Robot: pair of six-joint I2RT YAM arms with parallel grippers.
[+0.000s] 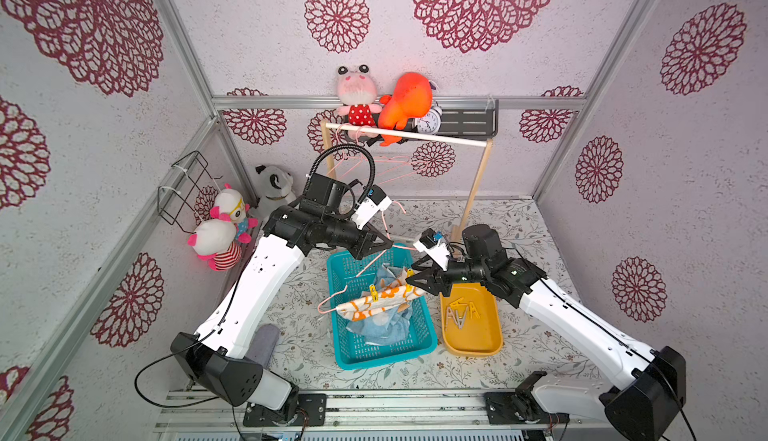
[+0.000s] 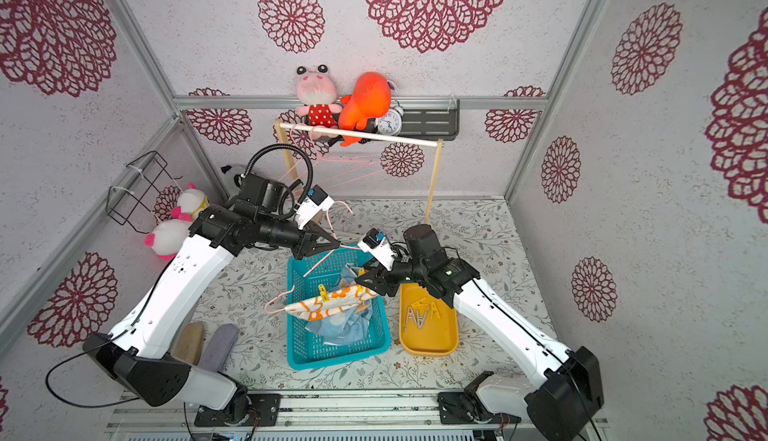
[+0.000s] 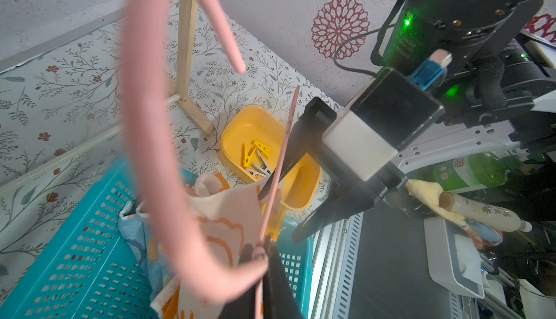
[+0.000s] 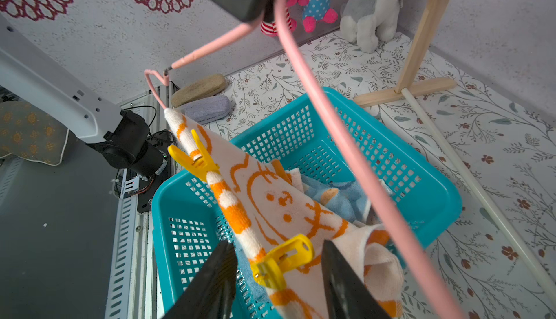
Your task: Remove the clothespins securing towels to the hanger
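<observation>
My left gripper (image 1: 376,241) is shut on the pink hanger (image 3: 147,162) near its hook, holding it over the teal basket (image 1: 341,345). A white-orange towel (image 4: 272,191) hangs on the hanger, with a yellow clothespin (image 4: 194,159) toward its far end and another yellow clothespin (image 4: 283,258) near my right gripper. My right gripper is open, its fingers either side of that near clothespin. A blue towel (image 4: 341,197) lies in the basket below.
The orange tray (image 2: 428,337) to the right holds several loose clothespins. A wooden rack (image 2: 432,185) with pink hangers stands behind. Plush toys sit at left and on the back shelf.
</observation>
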